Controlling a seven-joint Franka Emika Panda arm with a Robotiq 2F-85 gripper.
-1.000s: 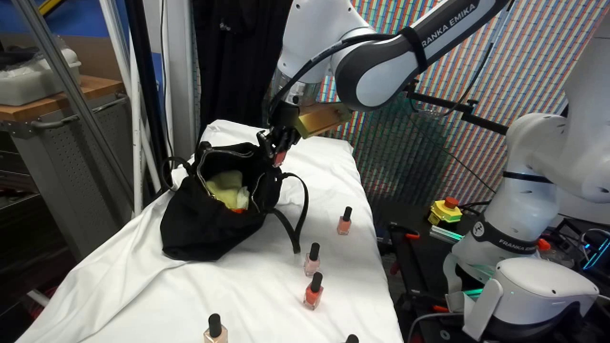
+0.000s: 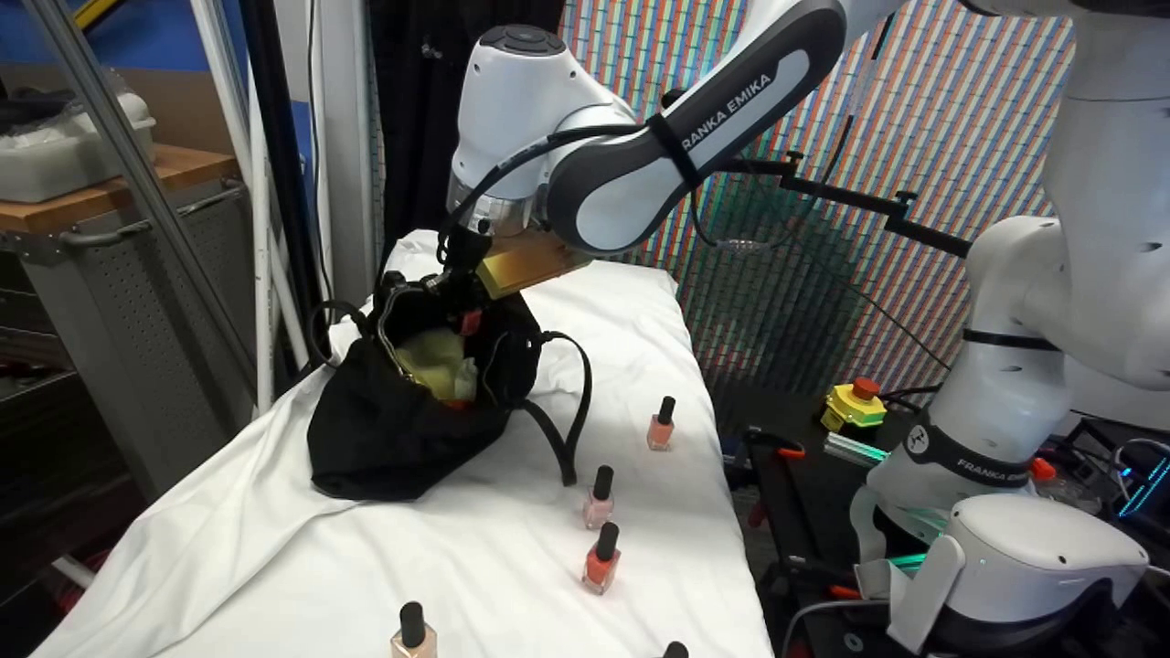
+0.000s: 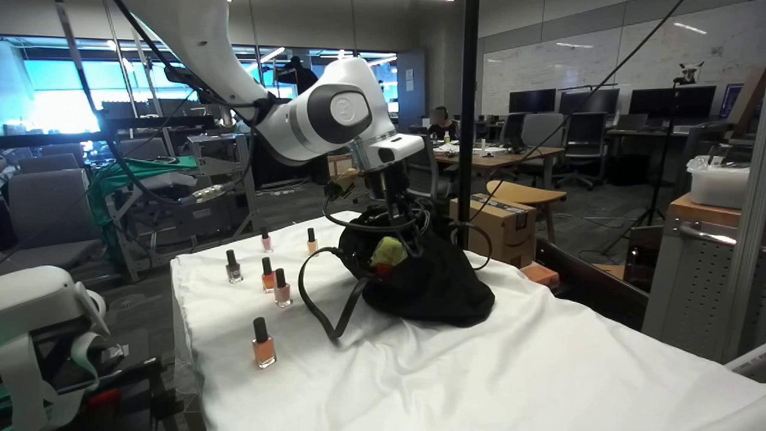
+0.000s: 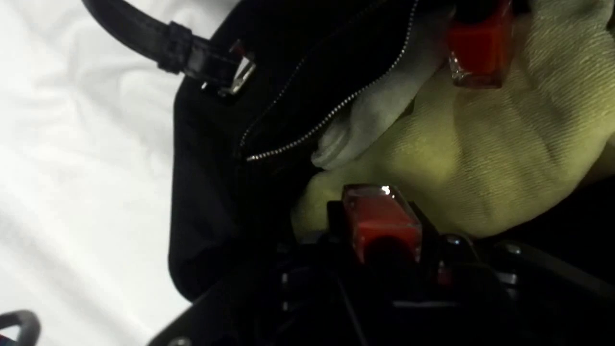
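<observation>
My gripper is shut on a red nail polish bottle, whose clear glass base points away from the fingers. It hangs at the mouth of a black bag, over the opening. Inside the bag lie a yellow-green cloth and a piece of white cloth. A second red polish bottle rests on the yellow-green cloth. From the other side, the bag's wall and the arm hide the held bottle.
Several polish bottles stand on the white-covered table, among them a red one, a pink one and a coral one. A bag strap loops onto the sheet. The table is bare on the bag's far side from the bottles.
The arm has moved left and slightly down, carrying the red bottle from beside the bag's rim to over its opening. The bag and standing bottles have stayed put.
</observation>
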